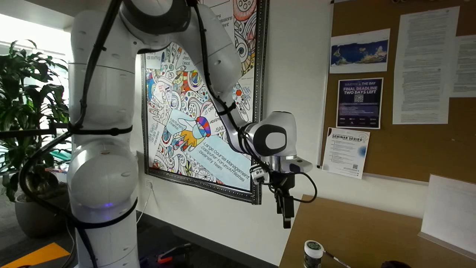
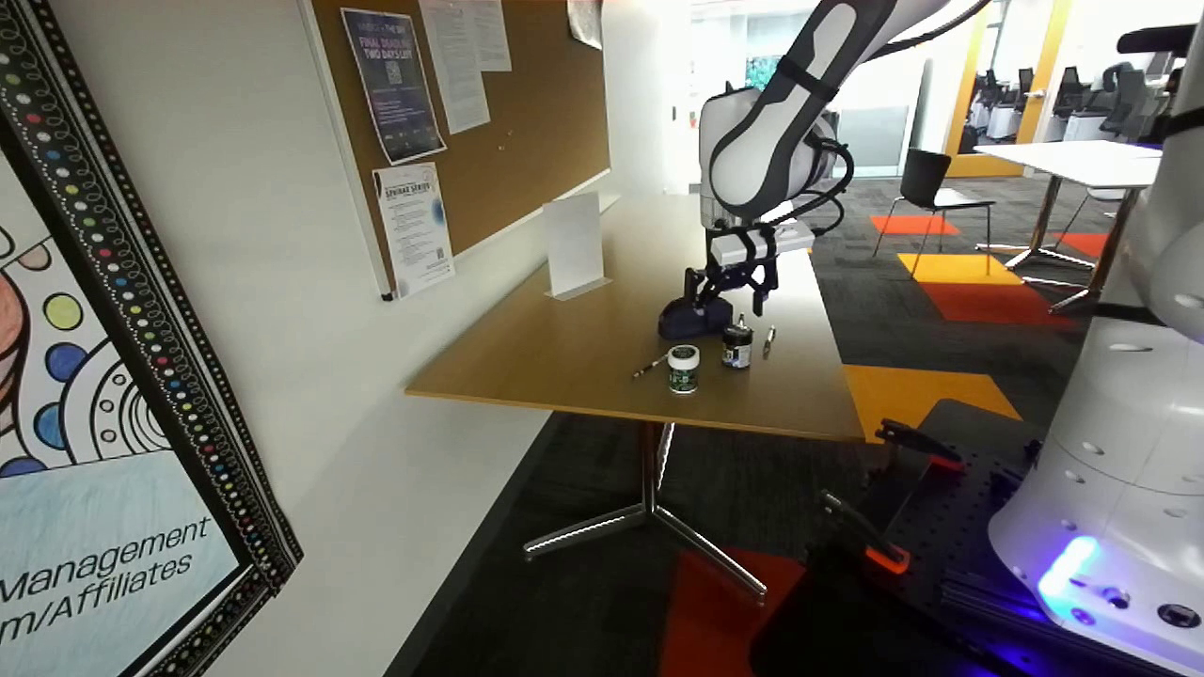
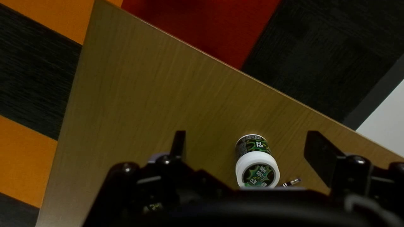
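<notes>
Above the table, my gripper (image 2: 728, 303) hangs open, its two fingers wide apart with nothing between them; exterior view 1 shows its black fingers (image 1: 286, 210) pointing down. A white-lidded jar (image 3: 257, 169) with a dark and green label stands upright on the table, appearing between the open fingers in the wrist view but well below them. In exterior view 2 the same jar (image 2: 683, 370) is nearest the table edge. A second, dark jar (image 2: 736, 348) is just right of it. Behind them lies a dark blue soft-looking object (image 2: 693, 320).
A pen (image 2: 650, 367) lies beside the white-lidded jar, and another pen (image 2: 769, 340) lies right of the dark jar. A white board (image 2: 576, 244) stands upright by the wall. The table (image 2: 508, 355) is bare at left. Its edge (image 3: 212, 56) runs close to the jar.
</notes>
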